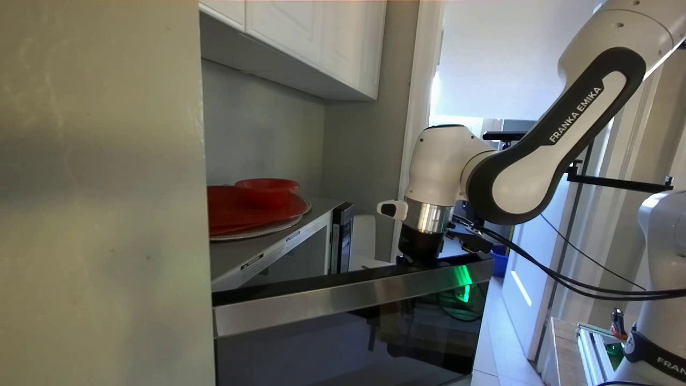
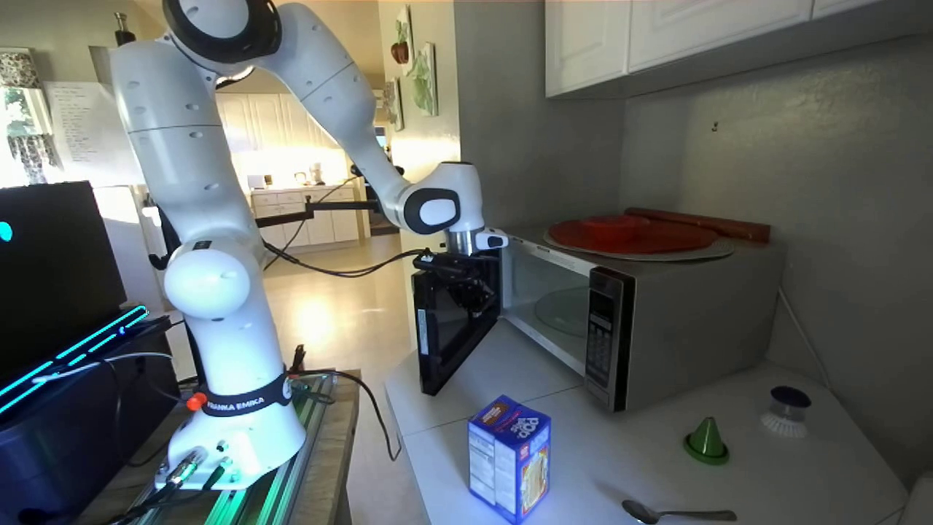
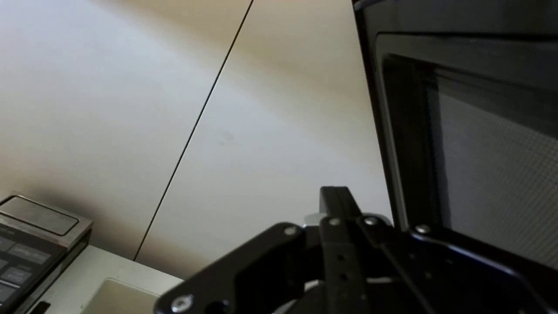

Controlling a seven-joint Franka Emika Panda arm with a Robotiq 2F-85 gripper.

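The microwave [image 2: 700, 324] stands on the counter with its door [image 2: 455, 324] swung wide and its lit inside showing. My gripper is on the inner side of the door, with its fingers together and nothing visible between them. In the wrist view the door's dark inner panel [image 3: 486, 141] lies right beside the gripper; whether they touch cannot be told. From exterior view 1, the door's glass front [image 1: 360, 341] hides my fingers below its top edge.
A blue box [image 2: 509, 459], a spoon [image 2: 678, 513], a green cone-shaped item [image 2: 706, 440] and a brush [image 2: 786, 411] sit on the counter. Red dishes [image 2: 634, 235] lie on top of the microwave. White counter [image 3: 251, 136] is bare beside the door.
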